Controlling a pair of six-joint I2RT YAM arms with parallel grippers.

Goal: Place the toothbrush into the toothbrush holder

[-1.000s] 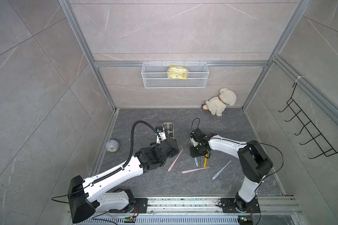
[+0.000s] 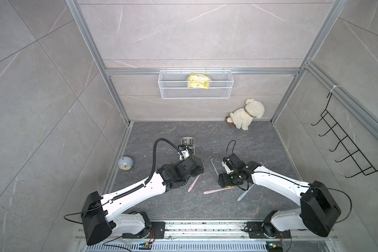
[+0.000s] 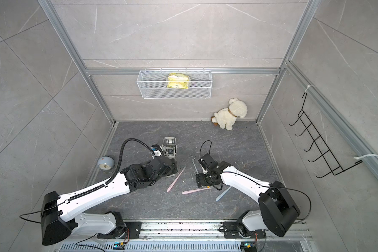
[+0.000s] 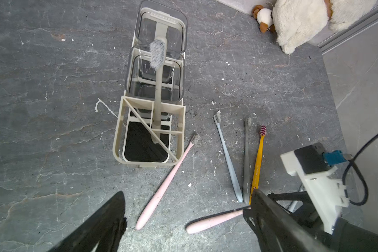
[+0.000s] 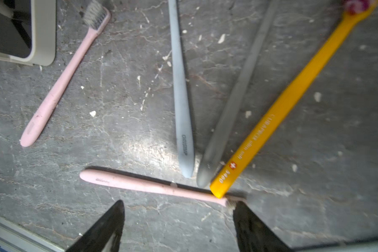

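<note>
The toothbrush holder (image 4: 180,126) stands in the middle of the counter, a pale toothbrush (image 4: 158,84) standing in one of its compartments. My left gripper hovers open beside it. Several toothbrushes lie loose: a pink one (image 4: 163,189) by the holder, a second pink one (image 5: 130,181) crosswise, a light blue one (image 5: 181,117), a grey one (image 5: 235,100) and a yellow one (image 5: 273,117). My right gripper is open above the crosswise pink brush and the lower ends of the others, nothing between its fingers.
A plush dog (image 2: 245,113) sits at the back right. A round clock-like object (image 2: 125,163) stands at the left. A wire basket (image 2: 172,90) hangs on the back wall, a black hook rack (image 2: 349,147) on the right wall. The back left counter is clear.
My right arm has come toward the front and slightly right. My left arm has shifted slightly to the right and down. The toothbrushes show no clear movement.
</note>
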